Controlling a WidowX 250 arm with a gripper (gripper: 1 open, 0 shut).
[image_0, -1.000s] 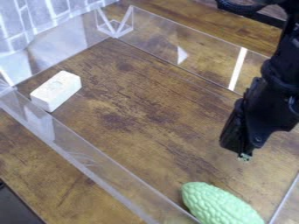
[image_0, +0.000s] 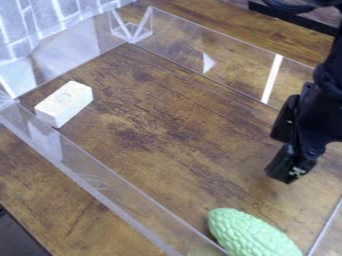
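Note:
A black gripper (image_0: 291, 150) hangs at the right side inside a clear-walled enclosure on a wooden surface, above the floor; whether its fingers are open or shut is hard to make out. A pale green textured oblong object (image_0: 251, 232) lies at the bottom front, below the gripper. A white rectangular block (image_0: 64, 103) lies at the left near the clear wall.
Clear acrylic walls (image_0: 114, 200) border the wooden floor (image_0: 160, 140), whose middle is free. A tiled pale wall or cloth (image_0: 47, 35) stands behind at the upper left.
The gripper has shifted slightly to the right and tilted over the last second. The block and green object have not moved.

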